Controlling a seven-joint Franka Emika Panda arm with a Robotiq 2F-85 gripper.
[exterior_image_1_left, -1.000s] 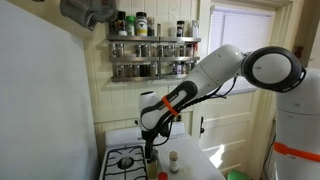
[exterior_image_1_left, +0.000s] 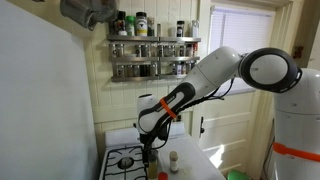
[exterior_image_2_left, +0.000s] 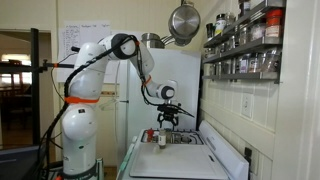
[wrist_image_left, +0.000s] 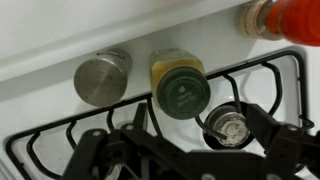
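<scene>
Below my gripper in the wrist view stands a jar with a dark green lid (wrist_image_left: 183, 92) and amber contents. The fingers (wrist_image_left: 95, 152) are spread wide on either side, towards the bottom of the picture, with nothing held between them. To the left is a jar with a plain metal lid (wrist_image_left: 102, 78); a red-lidded jar (wrist_image_left: 302, 18) is cut off at the top right corner. In exterior view 1 the gripper (exterior_image_1_left: 149, 158) points down over the stove's right side, close to the jars. How high it hangs above the green lid is hard to tell.
Black stove grates (exterior_image_1_left: 122, 163) lie beside and beneath the jars. A white counter (exterior_image_1_left: 205, 165) extends to the right, mostly bare. Shelves of spice jars (exterior_image_1_left: 150, 50) hang on the back wall, and pans (exterior_image_2_left: 184, 20) hang high above the stove.
The arm has shifted only slightly, with the gripper a little lower near the jars. The jars appear to stand where they were.
</scene>
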